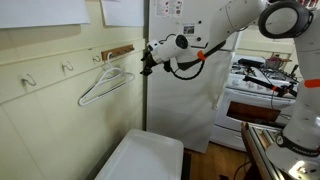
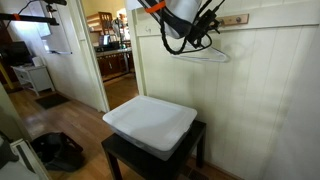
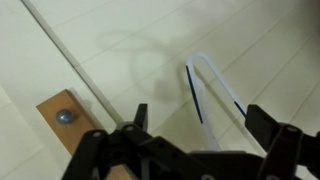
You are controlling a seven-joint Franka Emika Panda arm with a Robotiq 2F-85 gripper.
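A white clothes hanger (image 1: 104,86) hangs from the wooden rack (image 1: 117,51) on the cream wall. My open gripper (image 1: 146,69) stands to the right of the hanger in exterior view 1, apart from it. In exterior view 2 the gripper (image 2: 210,38) overlaps the upper part of the hanger (image 2: 207,55) in the image. From the wrist, the rounded end of the hanger (image 3: 197,59), with dark strips along its arms, shows between the spread fingers. Its lower part is hidden behind the gripper, and nothing is held.
A large white-topped bin (image 1: 145,158) stands on a black table (image 2: 140,155) below the rack. Bare metal hooks (image 1: 68,66) line the wall to the left. A white door (image 1: 185,100) and a stove (image 1: 250,100) lie to the right. Papers are fixed above.
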